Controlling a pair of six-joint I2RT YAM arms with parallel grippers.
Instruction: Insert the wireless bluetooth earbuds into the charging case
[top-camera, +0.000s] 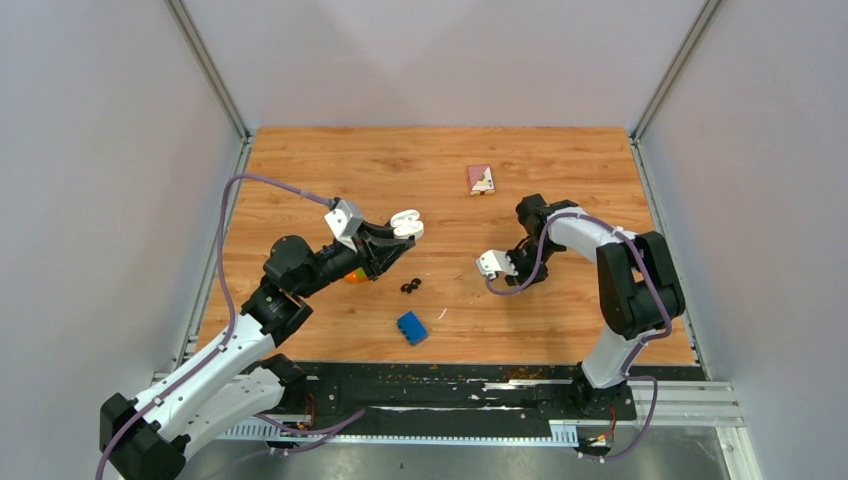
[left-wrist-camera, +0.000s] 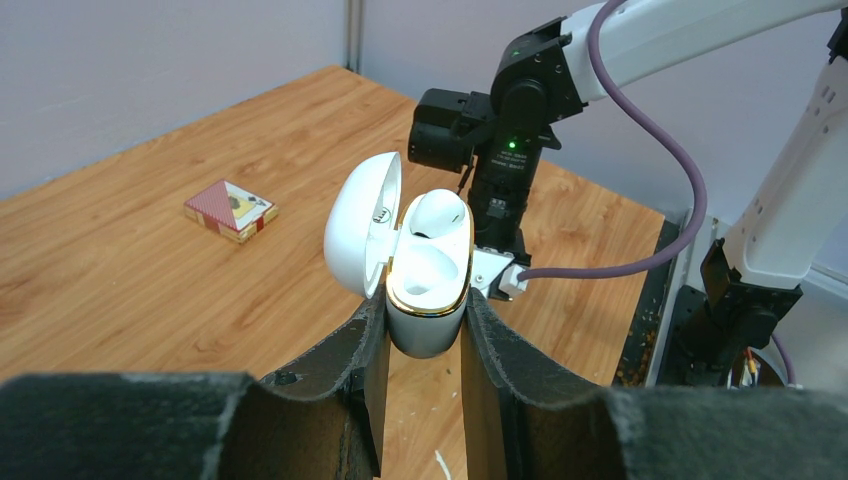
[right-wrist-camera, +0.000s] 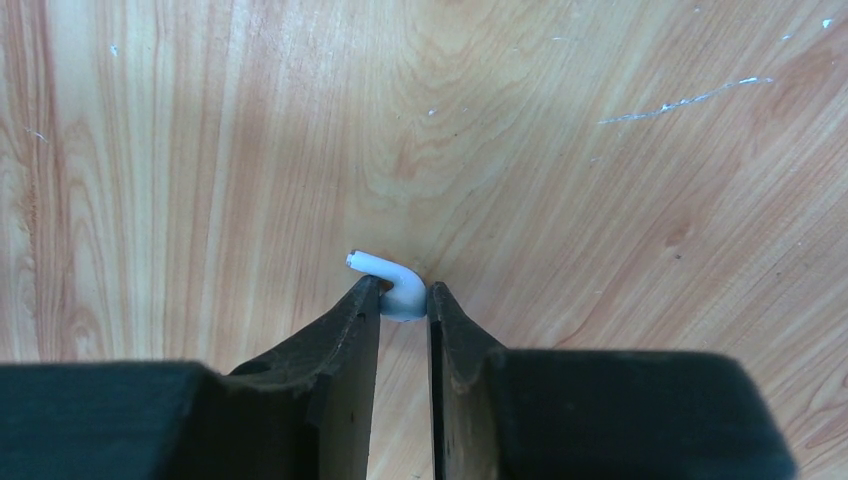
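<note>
My left gripper is shut on the white charging case (left-wrist-camera: 430, 270), held raised with its lid open, earbud wells showing. In the top view the case (top-camera: 408, 225) is left of centre. My right gripper (top-camera: 508, 282) is low over the table at right. In the right wrist view, a white earbud (right-wrist-camera: 400, 290) lies between its fingertips, stem pointing up-left; the fingers are at both sides of it, apparently touching. Whether they grip it firmly I cannot tell.
A pink patterned box (top-camera: 480, 180) lies at the back, a blue brick (top-camera: 411, 327) near the front, with several small dark pieces (top-camera: 406, 287) above it. An orange object (top-camera: 355, 277) is partly under the left arm. The wooden table (top-camera: 350, 160) is clear at the back left.
</note>
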